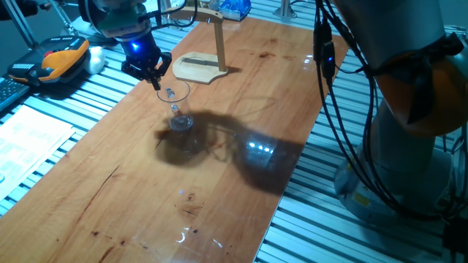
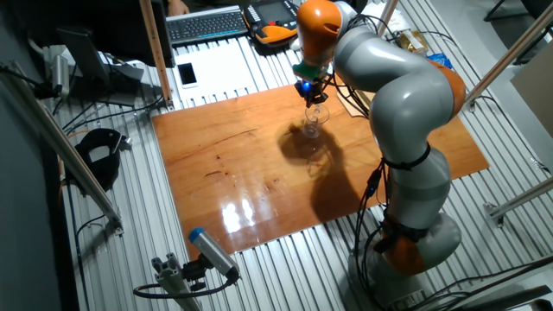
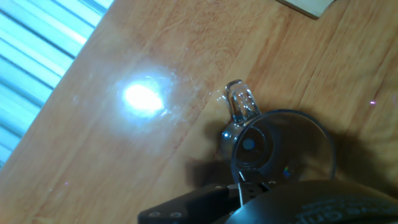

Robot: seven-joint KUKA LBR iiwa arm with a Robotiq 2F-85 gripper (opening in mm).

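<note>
A clear glass mug (image 1: 180, 109) stands near the far left edge of the wooden table, its open mouth up. Its handle (image 3: 241, 101) points toward the top of the wrist view. At the mug's rim is my gripper (image 1: 156, 85), pointing down with its fingertips close together. In the wrist view the dark fingers (image 3: 199, 202) meet the near side of the rim, which lies just beside their tips. Part of the mug's near wall is hidden behind the gripper there. Whether the mug's base touches the table is hard to tell.
Just behind the mug stands a wooden stand (image 1: 199, 71) with an upright post. An orange and black device (image 1: 50, 61) and white paper (image 1: 29, 146) lie off the table's left side. The table's front half (image 1: 139, 208) is bare.
</note>
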